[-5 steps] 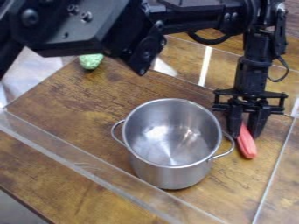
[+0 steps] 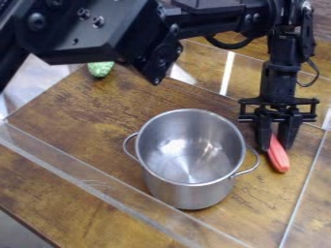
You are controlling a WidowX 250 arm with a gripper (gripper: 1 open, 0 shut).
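Observation:
My black gripper hangs low at the right, its fingertips around or just over the upper end of a red, elongated object lying on the wooden table. Whether the fingers touch or hold it is unclear. Left of it stands a steel pot with two side handles, empty inside.
A green round item lies at the upper left, near the arm. Clear plastic strips or edges run along the lower left and right of the table. The wood left of the pot is clear.
My gripper has shifted very slightly, and the red object's lower end sits a little further right than a second ago. The pot has not moved.

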